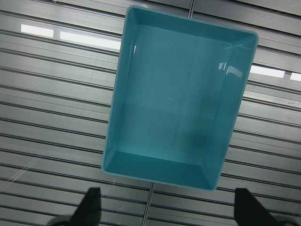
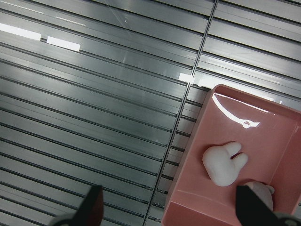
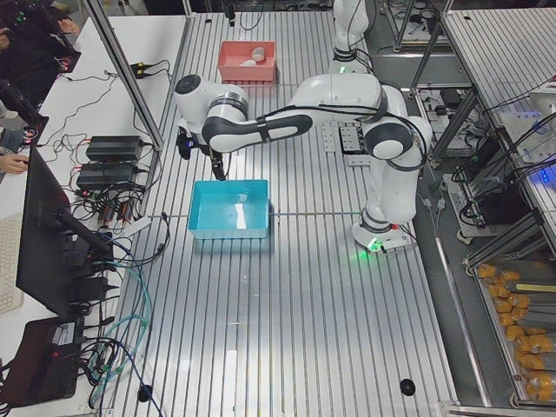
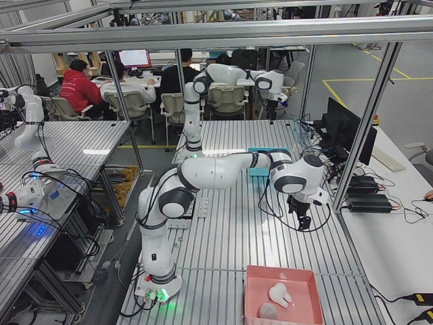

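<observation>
A teal box (image 1: 174,94) lies empty below my left gripper, whose fingers are spread open with nothing between them. My right gripper is open too, above the deck beside a pink box (image 2: 188,188). In that box lie a white bunny-shaped toy (image 2: 222,165) with two ears and a greyish rounded toy (image 2: 258,190), partly hidden by a finger in the right wrist view.
The slatted aluminium deck (image 3: 287,330) is clear around both boxes. A monitor (image 3: 48,234), black power units and loose cables line one side. Frame posts (image 4: 362,128) stand at the edges, and small plates (image 4: 201,206) sit near an arm base.
</observation>
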